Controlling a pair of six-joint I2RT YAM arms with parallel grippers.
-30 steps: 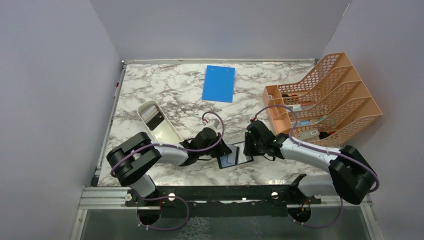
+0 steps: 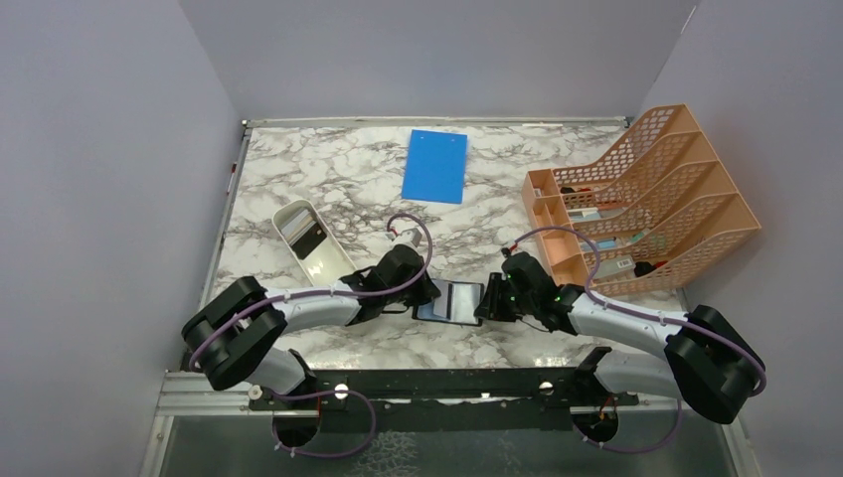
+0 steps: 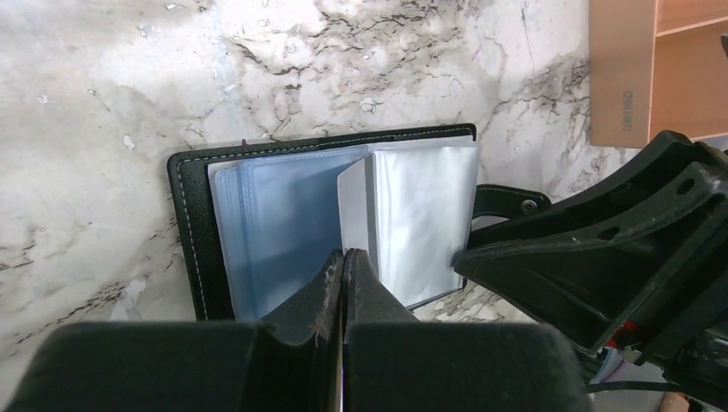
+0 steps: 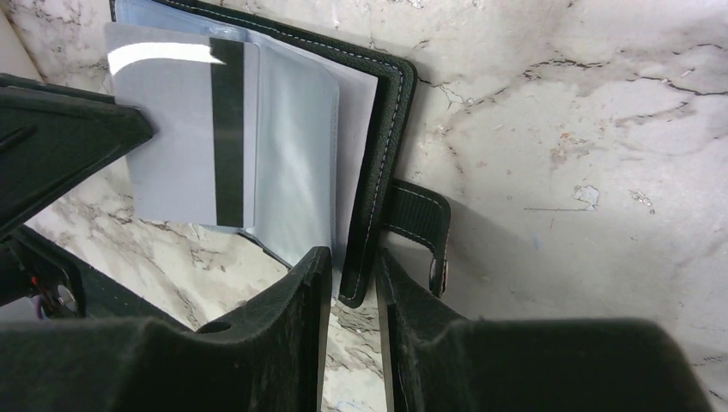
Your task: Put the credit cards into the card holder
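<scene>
The black-edged card holder (image 2: 429,316) lies spread on the marble table with its clear sleeves (image 3: 288,227) showing. A grey credit card with a black stripe (image 4: 172,129) is tilted over the sleeves. My left gripper is shut on that card; from its side the card is a pale, nearly edge-on strip. At the holder's right end, my right gripper is slightly open, its fingertips on either side of the holder's corner. Whether they touch it is hard to tell. More cards (image 2: 301,235) lie in the white tray (image 2: 333,266).
An orange-brown rack (image 2: 569,260) with several small items stands at the right. A blue sheet (image 2: 435,167) lies at the back. The holder's strap (image 4: 421,215) sticks out from its right edge. Bare marble surrounds the holder front and back.
The holder has shifted left and turned to lie straighter. My left gripper has moved left with the card. My right gripper has moved slightly toward the front, staying at the holder's right end.
</scene>
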